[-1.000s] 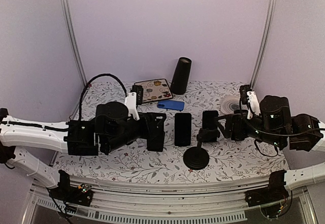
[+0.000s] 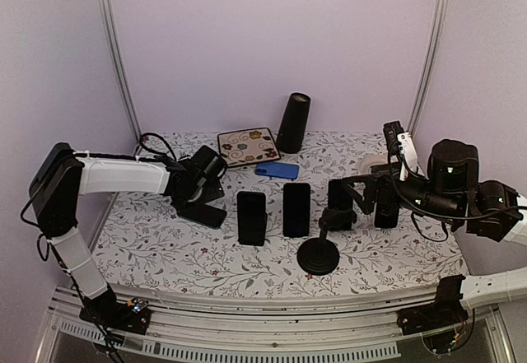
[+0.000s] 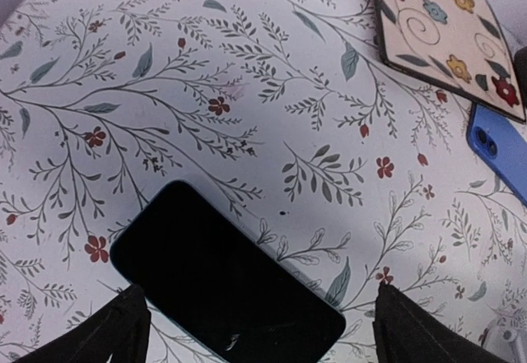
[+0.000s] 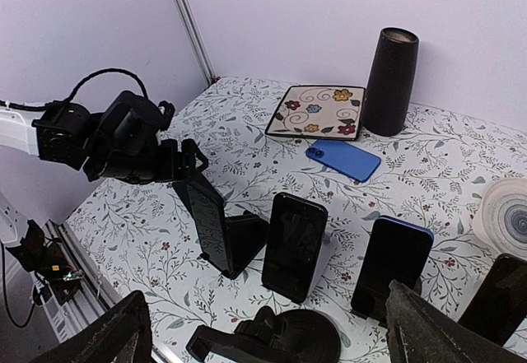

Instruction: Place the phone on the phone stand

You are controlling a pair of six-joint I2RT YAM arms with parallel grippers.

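A black phone (image 3: 222,272) lies flat on the left of the table, below my open left gripper, with nothing held between the fingers. In the top view, black phones stand upright on stands (image 2: 251,215), and others stand farther right. A round black stand (image 2: 318,256) is at the front, its upper part partly hidden in the right wrist view. A blue phone (image 2: 277,169) lies flat at the back. My right gripper hangs open over the right side.
A flowered board (image 2: 247,147) and tall black cylinder (image 2: 293,123) are at the back. A pale round roll (image 4: 502,219) lies at the right. The front left of the table is clear.
My left arm has drawn back from the middle toward the left rear, over the flat black phone. The right arm has shifted slightly up.
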